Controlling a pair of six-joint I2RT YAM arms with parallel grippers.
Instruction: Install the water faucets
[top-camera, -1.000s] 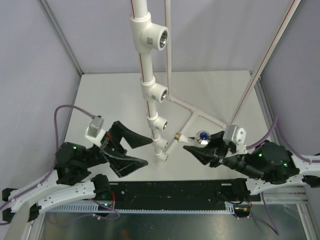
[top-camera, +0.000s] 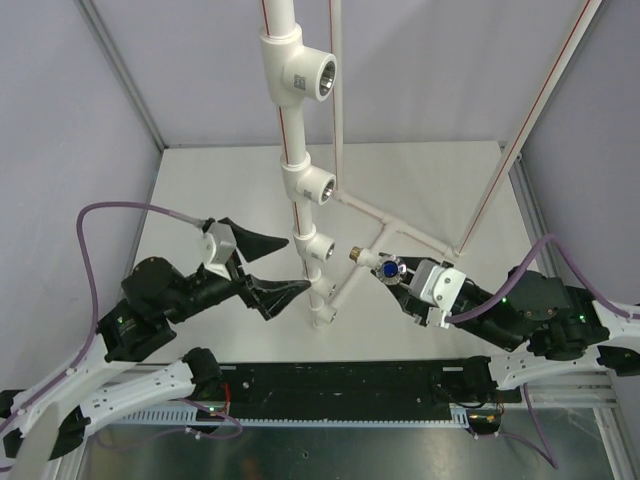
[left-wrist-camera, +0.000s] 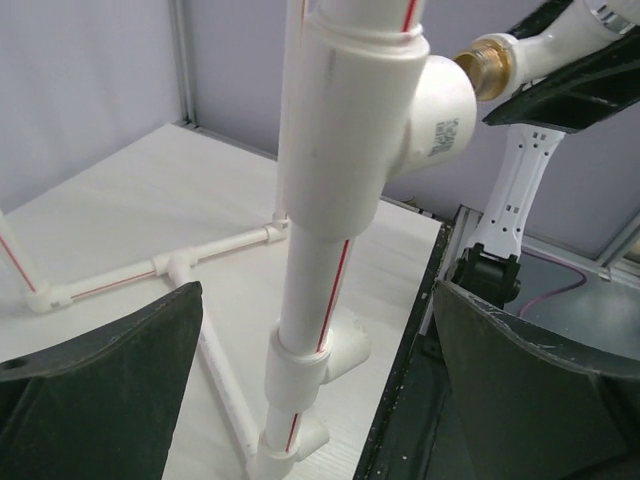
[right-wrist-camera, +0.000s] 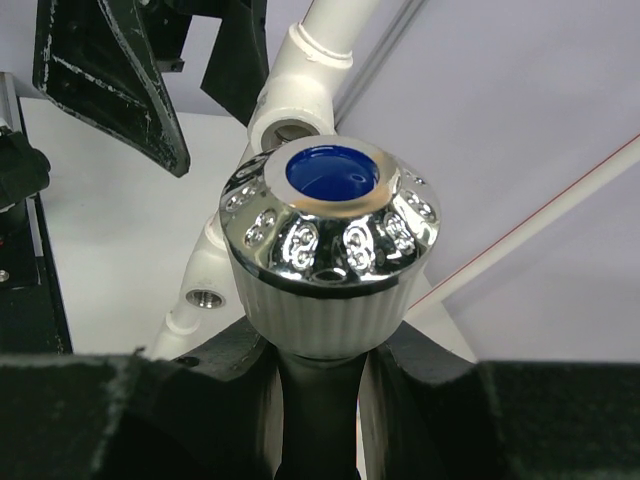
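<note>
A white vertical pipe (top-camera: 294, 140) carries several tee fittings with threaded sockets facing right (top-camera: 318, 185). My right gripper (top-camera: 405, 280) is shut on a faucet with a chrome, blue-capped handle (right-wrist-camera: 330, 230); in the top view its brass threaded end (top-camera: 356, 254) points left toward the column, a short distance from it. My left gripper (top-camera: 270, 270) is open, left of the column, with its fingers pointing at it. In the left wrist view the column stands between the open fingers, and the brass end (left-wrist-camera: 485, 70) shows beside an upper socket.
Thinner pipes form a frame behind the column on the white board (top-camera: 210, 190), with risers at the back and right (top-camera: 510, 155). Grey walls surround the board; a dark strip (top-camera: 330, 390) runs along the front edge.
My left gripper has moved up in the top view. The right gripper with the faucet has risen slightly in the top view and turned a little.
</note>
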